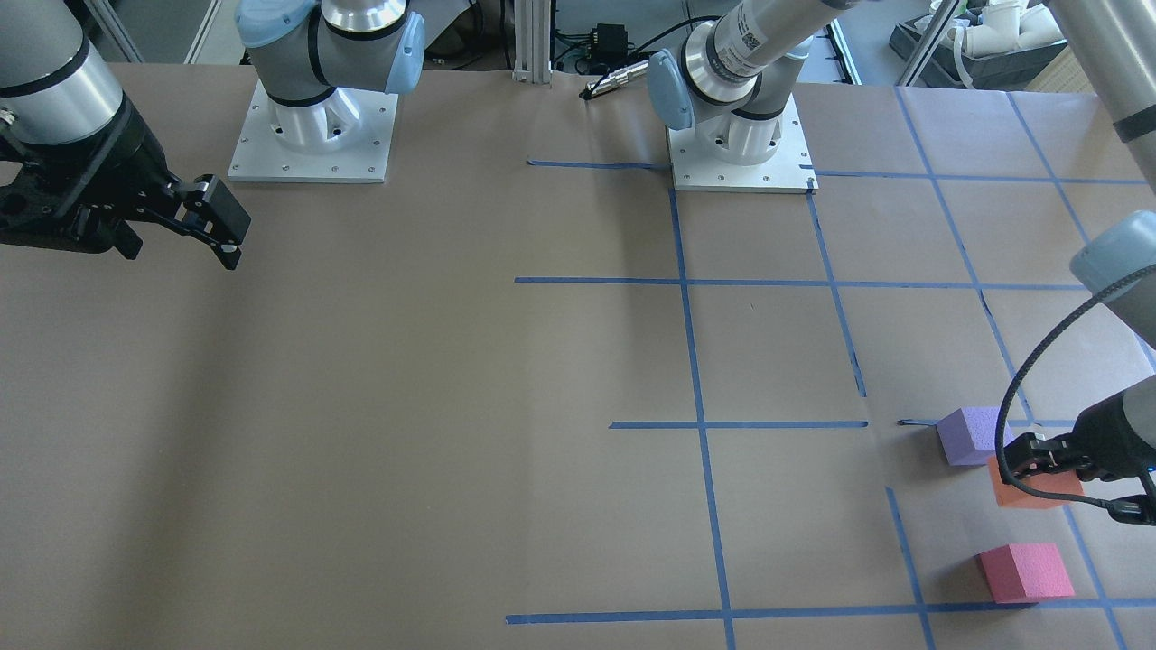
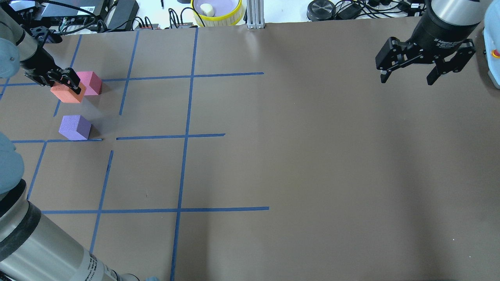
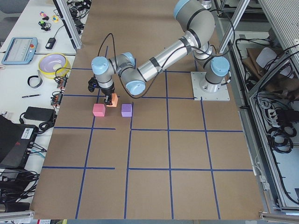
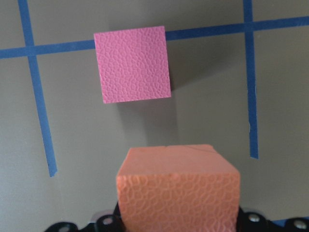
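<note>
My gripper (image 2: 70,84) is shut on an orange cube (image 4: 177,191), which fills the bottom of the wrist view and shows under the gripper at the right of the front view (image 1: 1030,493). A pink cube (image 4: 133,64) lies on the taped grid, a short way from the orange cube and nearer the front camera (image 1: 1024,574). A purple cube (image 2: 75,126) lies on the taped grid beside them, on the other side of the orange cube (image 3: 126,110).
Blue tape lines divide the table (image 2: 328,164). A second, idle arm's black gripper (image 2: 424,56) hangs at the far side. The middle of the table is clear. A yellow tub (image 2: 218,18) stands beyond the table edge.
</note>
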